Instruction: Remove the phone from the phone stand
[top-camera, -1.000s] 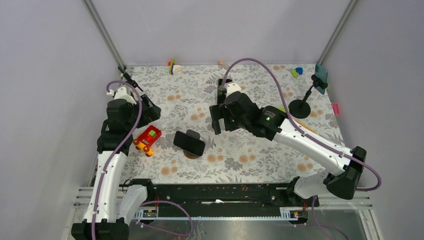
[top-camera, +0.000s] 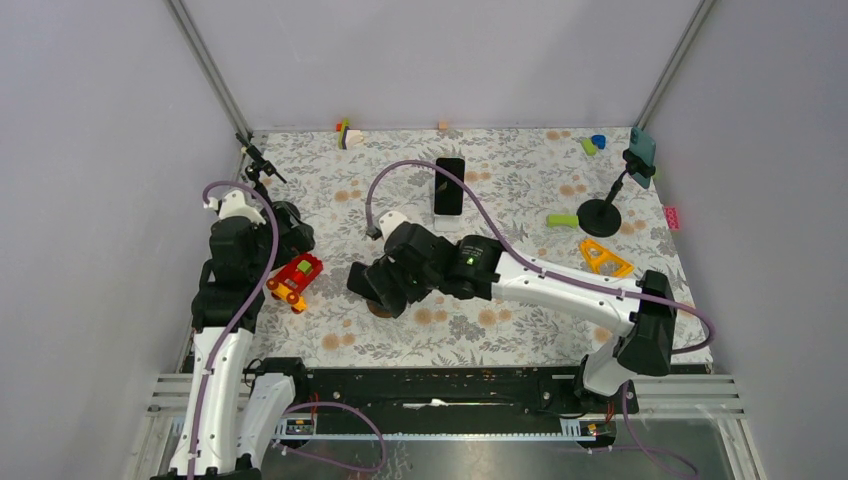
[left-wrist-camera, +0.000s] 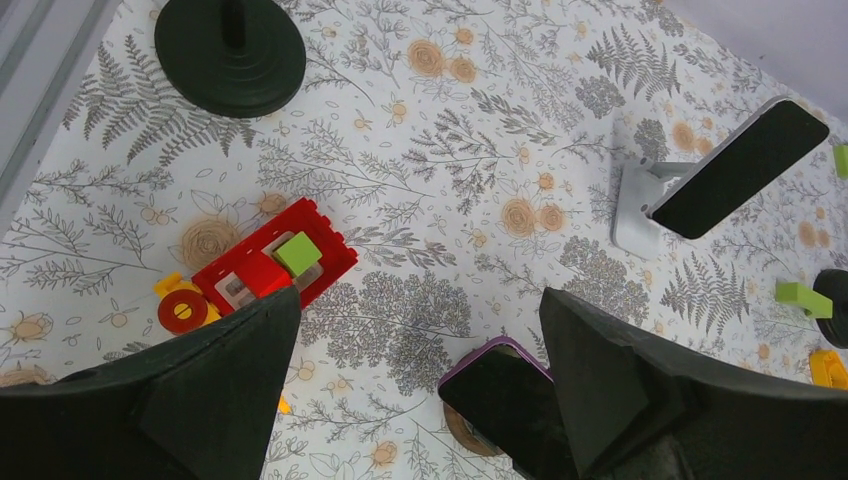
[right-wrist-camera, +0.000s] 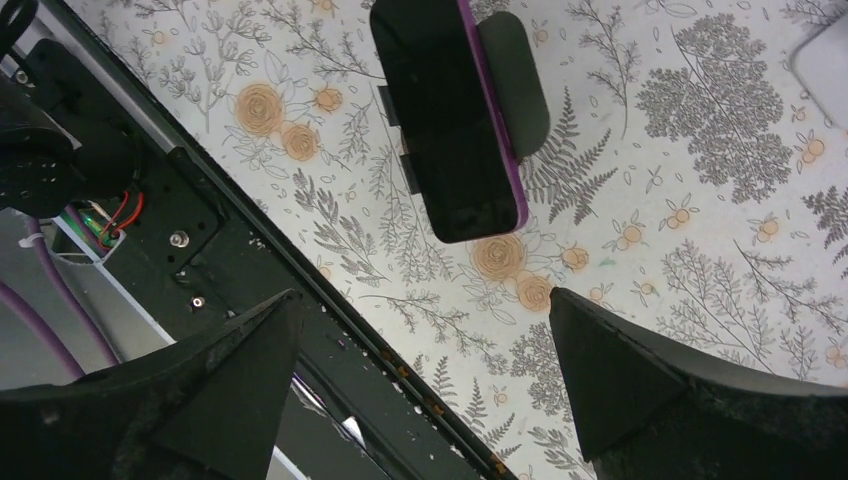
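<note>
A dark phone with a purple edge (right-wrist-camera: 450, 120) leans on a low stand (right-wrist-camera: 515, 85) with a dark grey back plate. The left wrist view shows this phone (left-wrist-camera: 505, 400) too, partly behind a finger. My right gripper (top-camera: 386, 290) is open above the phone's right part and hides it from the top view. Nothing lies between its fingers. Another black phone (left-wrist-camera: 740, 170) rests on a white stand (left-wrist-camera: 635, 220); a blue-cased phone (top-camera: 642, 152) sits on a black stand (top-camera: 599, 217). Over the left side, my left gripper stands open and empty.
A red and yellow toy truck (top-camera: 295, 280) lies below my left gripper. At the right are a yellow toy frame (top-camera: 605, 258) and a green block (top-camera: 562, 220). Between the white stand and the back left toys the table is free.
My right gripper has swept left and toward the front edge, from near the white stand to above the purple-edged phone. The left arm has drawn slightly left. The phones stay put.
</note>
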